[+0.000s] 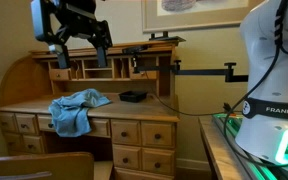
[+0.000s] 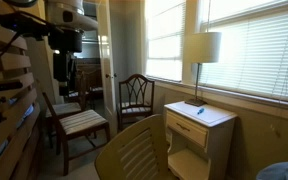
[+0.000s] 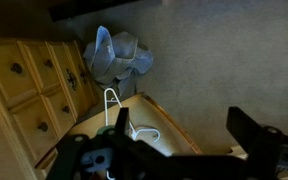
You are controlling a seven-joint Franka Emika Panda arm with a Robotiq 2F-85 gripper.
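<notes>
High in exterior view 1 my gripper [image 1: 82,58] hangs in the air before the desk, its two fingers wide apart with nothing between them. A blue cloth [image 1: 72,110] is draped over the desk's front edge, below the gripper and apart from it. From the wrist, the open gripper looks down past the bluish cloth [image 3: 120,58]. A thin white looped item [image 3: 111,105], perhaps a hanger, shows over the tan chair back [image 3: 142,112]; part of it is hidden behind a finger.
The wooden desk [image 1: 129,108] has drawers and a black tray [image 1: 132,96] on top. A chair back [image 1: 39,168] stands in front. Exterior view 2 shows a white nightstand [image 2: 199,135] with a lamp [image 2: 200,50], and another chair [image 2: 79,125]. Bare floor [image 3: 214,60] lies beside the cloth.
</notes>
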